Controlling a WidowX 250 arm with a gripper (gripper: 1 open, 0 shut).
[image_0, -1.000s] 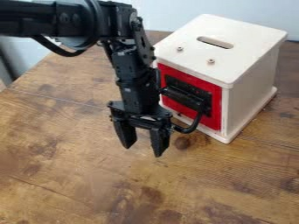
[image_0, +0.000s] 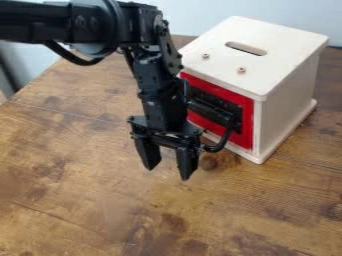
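Note:
A black robot arm reaches in from the top left, its gripper (image_0: 166, 160) hanging point-down over the wooden table, in front of and left of a pale wooden box (image_0: 281, 110). The box has a slot in its top and a red front panel (image_0: 242, 140) with a black fitting on it, partly hidden by the arm. The two fingers stand apart, with nothing visible between them.
The brown tabletop (image_0: 80, 190) is clear to the left, in front and at the right. Its back edge shows at the upper left, with a light wall behind.

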